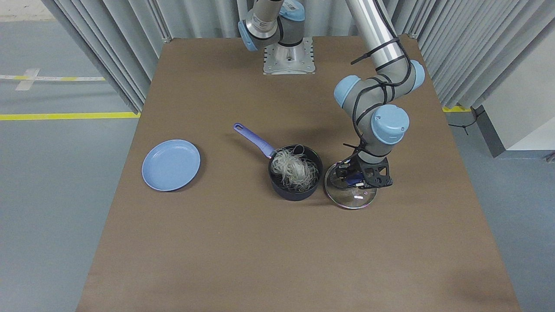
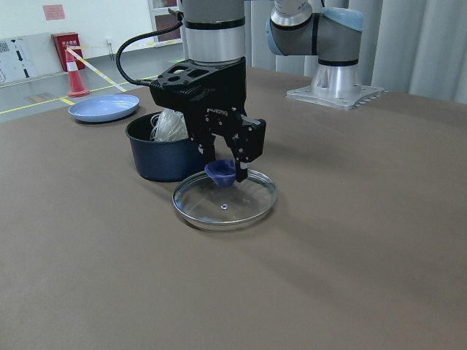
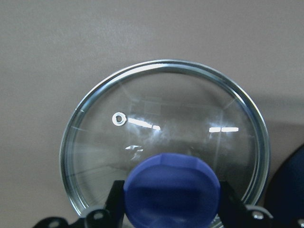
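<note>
A glass lid (image 1: pixel 348 198) with a blue knob (image 2: pixel 220 173) rests on the brown table just beside a dark pot (image 1: pixel 281 190) holding white noodle-like strands (image 1: pixel 292 169). My black gripper is right over the lid, its fingers on either side of the knob, which fills the space between them in the wrist view. The pot has a long blue handle (image 1: pixel 252 138) pointing back-left; in the wrist view its dark edge (image 3: pixel 289 190) shows at the right.
A blue plate (image 1: pixel 170 164) lies to the left of the pot on the table (image 1: pixel 291 249). The base of my own arm (image 1: pixel 288 65) stands at the back edge. The front and middle-right of the table are clear.
</note>
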